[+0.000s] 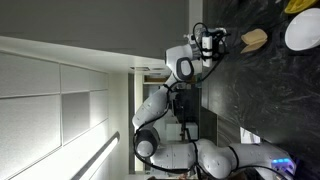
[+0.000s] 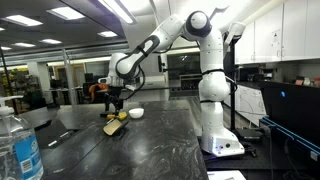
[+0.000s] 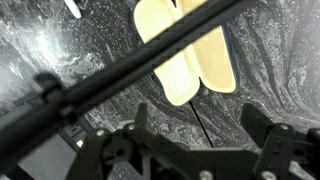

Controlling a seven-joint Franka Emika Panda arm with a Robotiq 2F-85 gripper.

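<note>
My gripper is open, with its two dark fingers wide apart and nothing held between them. A tan, two-lobed object [image 3: 178,75] with a dark edge lies on the table ahead of the fingertips, partly covered by a black bar crossing the wrist view. Exterior view 1 shows the tan piece [image 1: 254,40] just beyond the gripper [image 1: 222,42]. In exterior view 2 the gripper hangs above the table, and the tan piece [image 2: 115,127] rests on the near side of it. A white round dish [image 1: 302,30] and a yellow one [image 1: 299,5] sit nearby.
A clear water bottle [image 2: 22,150] stands at the left edge of exterior view 2. Dark flat items [image 2: 48,130] lie toward the left of the table. Much of the dark tabletop [image 2: 155,145] in front is bare.
</note>
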